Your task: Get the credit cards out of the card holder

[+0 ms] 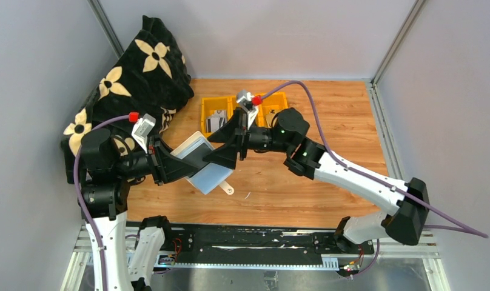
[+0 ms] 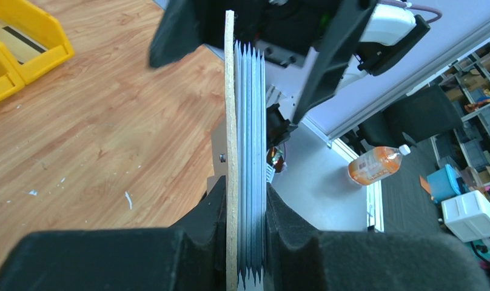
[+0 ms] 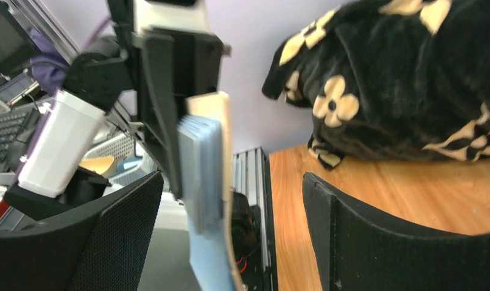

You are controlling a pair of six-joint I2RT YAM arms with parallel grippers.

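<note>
The card holder is cream-backed, with a stack of pale blue sleeves. My left gripper is shut on it, holding it upright in the left wrist view. My right gripper stands open close to the holder's free part; in the right wrist view the holder is between its spread fingers, slightly blurred. I cannot tell individual cards within the sleeves.
A yellow divided bin with grey and dark items stands at the back, partly behind my right arm. A black patterned cushion fills the back left. The wooden table is clear at the right and front.
</note>
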